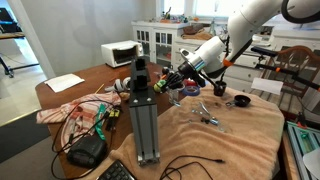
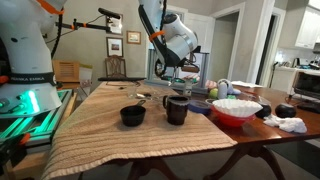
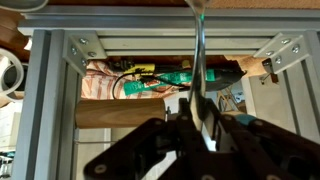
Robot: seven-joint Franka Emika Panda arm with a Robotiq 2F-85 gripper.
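My gripper is shut on a long, pale, shiny item (image 3: 200, 45) that runs up the middle of the wrist view; what it is, I cannot tell. In the second exterior view, the gripper (image 2: 190, 67) hangs above the far part of the table. The arm hides part of the table behind it in the first exterior view, and the held item is too small to make out there.
A red bowl with a white inside (image 2: 233, 112), a dark mug (image 2: 177, 111) and a black bowl (image 2: 133, 115) stand on the table. A grey post (image 1: 145, 122) rises at its middle. Bare cloth (image 1: 225, 140) lies toward the front right.
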